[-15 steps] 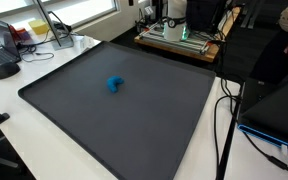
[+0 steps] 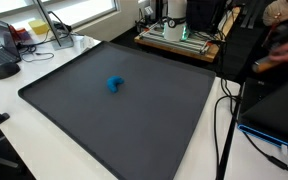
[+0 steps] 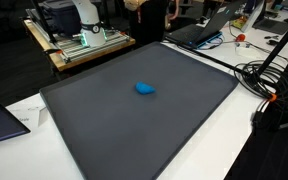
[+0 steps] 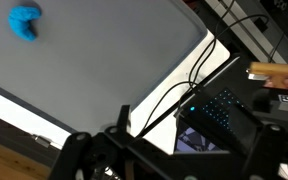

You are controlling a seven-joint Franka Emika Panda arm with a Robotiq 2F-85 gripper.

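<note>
A small curved blue object [image 2: 115, 84] lies alone on the dark grey board, a bit toward its far side. In exterior view 2 the same blue object [image 3: 144, 88] sits near the board's far middle. From the wrist view, the blue object [image 4: 24, 22] appears at the upper left, well away from my gripper. The gripper's dark parts line the bottom edge there, spread apart and open, and nothing shows held. Neither exterior view shows the gripper.
The dark board [image 2: 104, 125] is otherwise bare, on a white table. Cables [image 2: 222, 110] run along its right side, near a dark laptop [image 2: 272, 112]. A person's hand [image 2: 282, 52] is above that laptop. Another laptop [image 2: 14, 45] stands at the back left.
A person's hand and arm have come into exterior view 1 at the right, over the laptop. The blue object and the board have not moved.
</note>
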